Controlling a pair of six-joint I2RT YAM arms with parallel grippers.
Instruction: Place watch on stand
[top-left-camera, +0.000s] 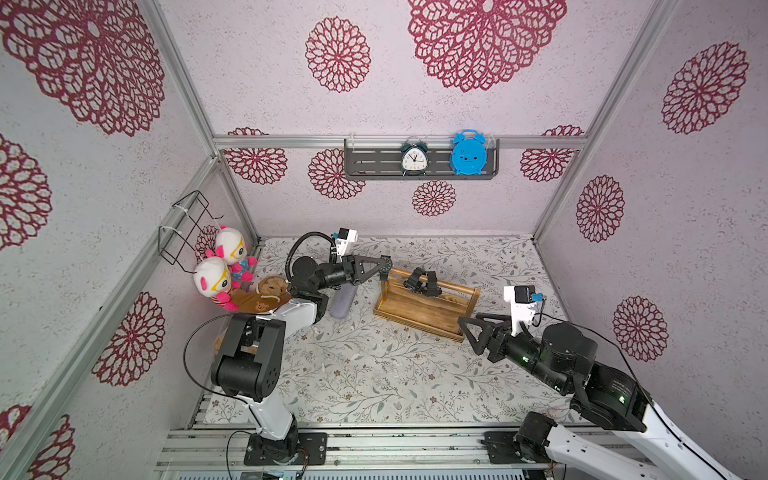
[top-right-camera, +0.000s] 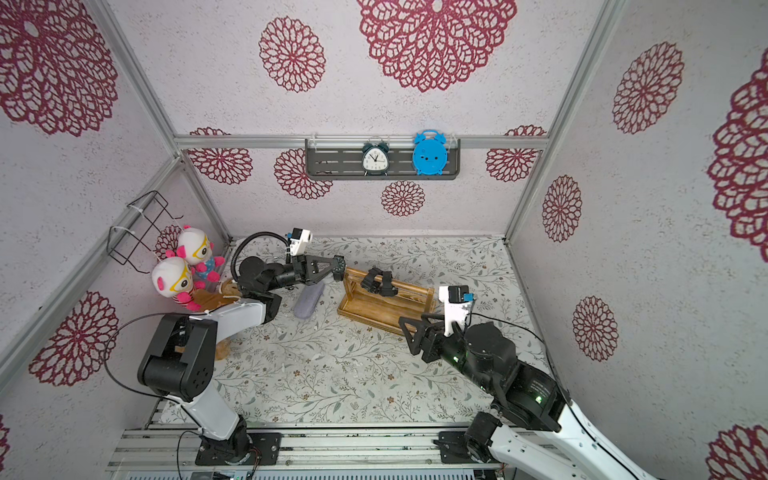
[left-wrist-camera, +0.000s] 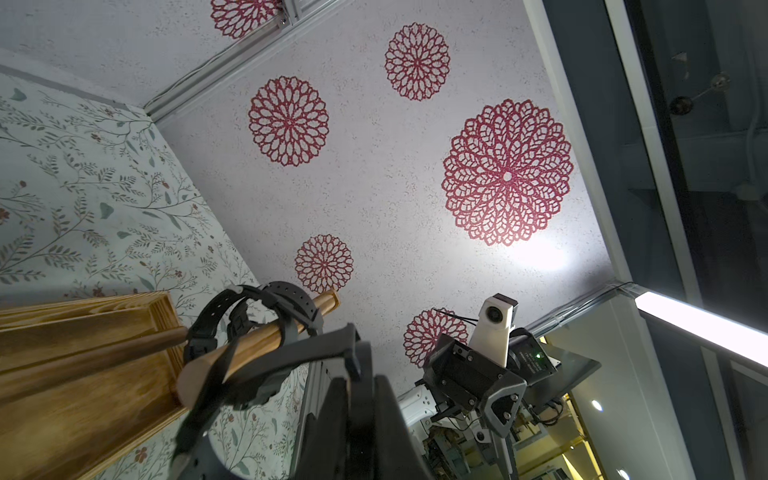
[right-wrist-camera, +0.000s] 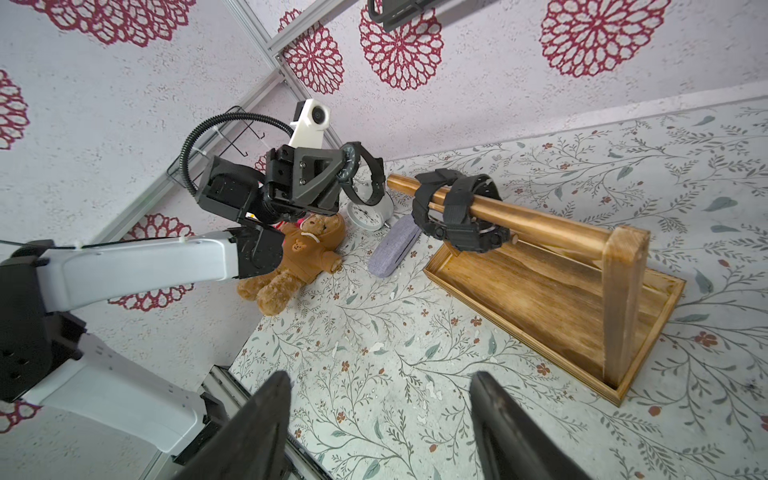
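Observation:
A black watch (right-wrist-camera: 377, 177), its strap curved in a loop, is gripped by my left gripper, which is shut on the strap. The loop is at the left end of the wooden stand (top-left-camera: 420, 316), close to the end of its upper bar (right-wrist-camera: 552, 220). Whether it touches the bar, I cannot tell. More black watch bands (right-wrist-camera: 460, 209) hang around that bar further along. My right gripper is open and empty, its fingers wide apart, in front of the stand's right end in the top views.
A grey-purple case (right-wrist-camera: 393, 246) lies left of the stand. Behind it is a white clock (right-wrist-camera: 368, 214), and left of it a brown teddy bear (right-wrist-camera: 308, 248). Two more clocks stand on the wall shelf (top-left-camera: 368, 164). The table's front middle is clear.

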